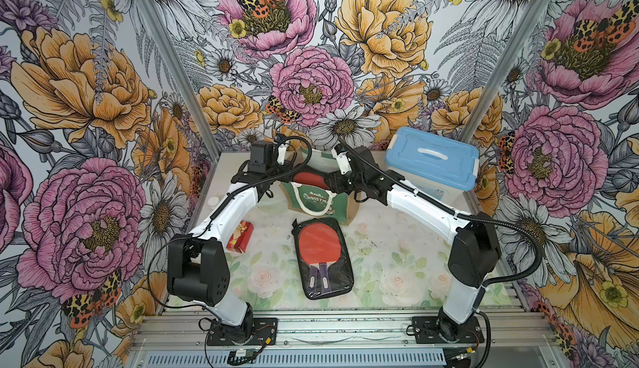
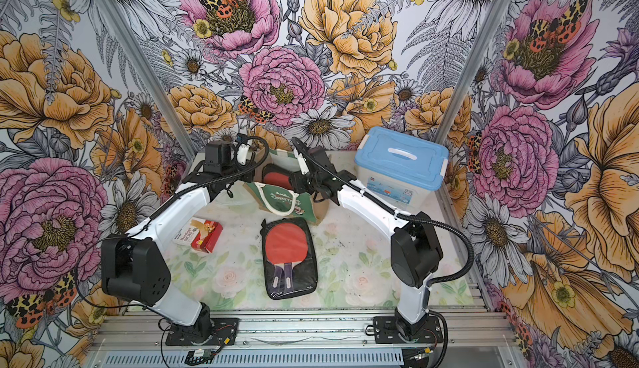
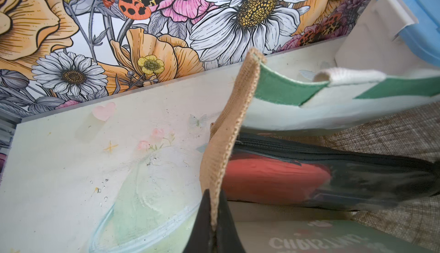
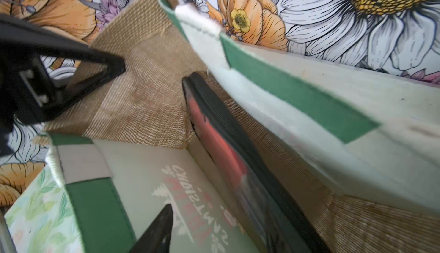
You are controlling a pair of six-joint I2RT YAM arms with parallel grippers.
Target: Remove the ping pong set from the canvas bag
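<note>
The canvas bag [image 1: 340, 206], green with burlap sides and white handles, stands at the back of the table, its mouth spread. Inside it a ping pong set [image 3: 275, 179], a red paddle in a black zip case, stands on edge. My left gripper is shut on the bag's burlap side edge. My right gripper is part open at the bag's mouth; one of its fingers [image 4: 158, 232] is over the green front panel, the other overlaps the case in view. Nothing shows gripped there. Another ping pong set [image 2: 286, 238] lies flat in front of the bag.
A red box [image 1: 240, 236] lies on the table's left side. Behind and right of the bag stands a clear bin with a blue lid [image 1: 436, 158]. The table's front right is clear.
</note>
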